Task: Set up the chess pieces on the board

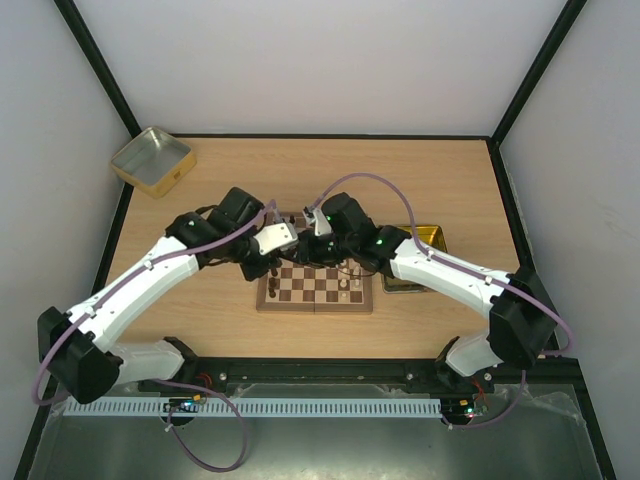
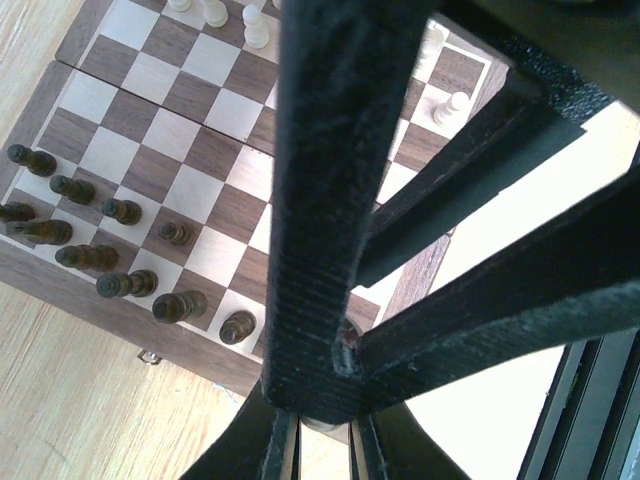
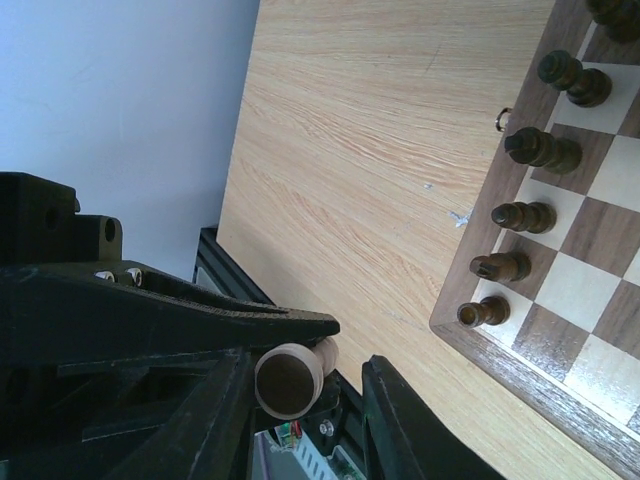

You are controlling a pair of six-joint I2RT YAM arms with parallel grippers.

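Note:
In the top view my left gripper (image 1: 279, 238) and right gripper (image 1: 306, 238) meet above the chessboard (image 1: 296, 308). A pale piece with a dark round base (image 3: 288, 382) shows in the right wrist view, beside a black finger of the left gripper. My right gripper stands part open around it, with a gap on its right side. In the left wrist view the right gripper's black fingers cover much of the scene. Behind them, my left gripper has its fingertips apart; its hold on the piece is hidden.
Dark pieces (image 2: 126, 284) stand in rows along one board edge; several white pieces (image 2: 257, 28) stand opposite. A gold tray (image 1: 433, 237) lies right of the board, and another box (image 1: 150, 185) at the back left. Bare table surrounds the board.

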